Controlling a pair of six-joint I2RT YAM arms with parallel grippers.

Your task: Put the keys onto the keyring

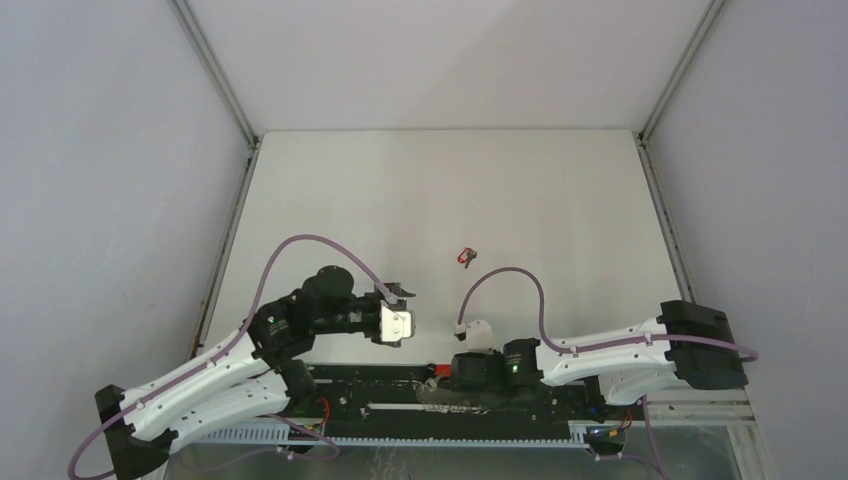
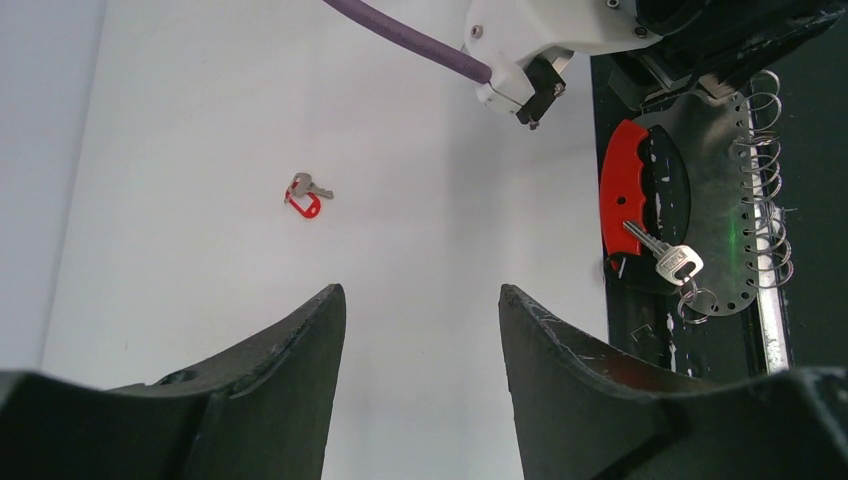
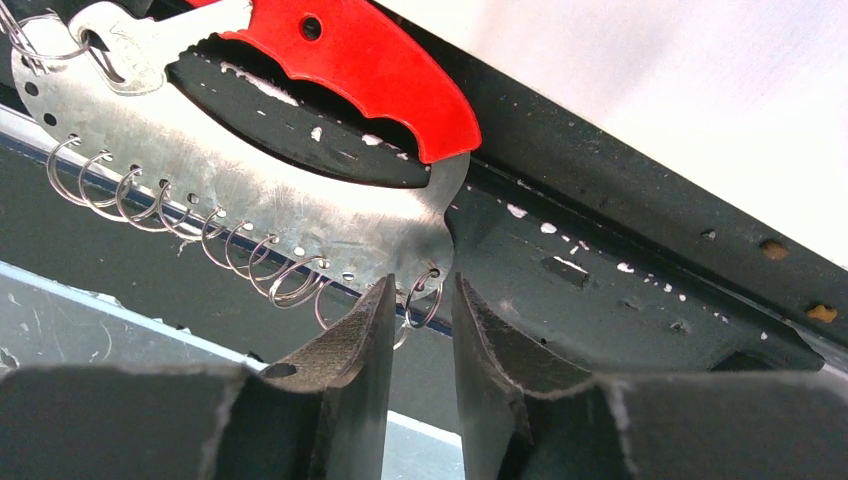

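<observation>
A metal plate (image 3: 300, 215) with a red handle (image 3: 375, 65) and several small rings along its edge lies in the dark trough. One silver key (image 2: 680, 263) hangs at one end of this plate. Another key (image 2: 303, 187), with a red tag (image 2: 308, 206), rests on the white table. My right gripper is over the plate's other end, its fingers part open; a small ring (image 3: 428, 312) shows in the gap, and contact cannot be told. Above the table's front part, my left gripper stands open and empty.
The white table (image 1: 390, 190) is bare apart from the tagged key. Walls rise at both sides and the back. The dark trough (image 3: 600, 200) runs along the front, with a metal rail beside it.
</observation>
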